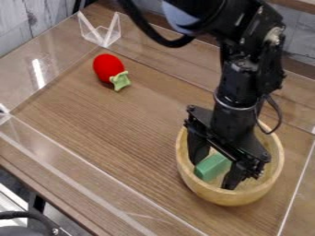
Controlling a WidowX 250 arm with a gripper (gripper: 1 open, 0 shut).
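Observation:
My black gripper [227, 143] is lowered into a tan bowl [252, 192] at the lower right, its fingers open on either side of a small green object [212, 167] lying in the bowl. Whether the fingertips touch it cannot be told.
A red object [107, 66] with a small green piece lies at the upper left, near a clear plastic item [101, 29]. The wooden table [99, 138] is otherwise clear across its left and middle. A dark cable shows at the lower left corner.

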